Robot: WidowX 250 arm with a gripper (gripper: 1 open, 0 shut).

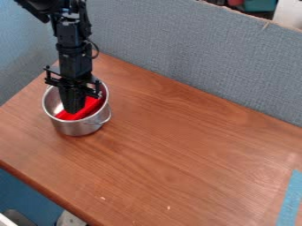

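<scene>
A steel pot (pixel 81 127) with a side handle stands on the left of the wooden table. A red object (pixel 87 108) lies inside it. My black gripper (pixel 73 104) points down into the pot, over the red object. Its fingertips are dark and partly hidden, and I cannot make out anything held between them.
The wooden table (pixel 195 150) is clear to the right of the pot. Grey padded walls (pixel 189 53) run behind and to the left. A strip of blue tape (pixel 289 194) is at the right edge.
</scene>
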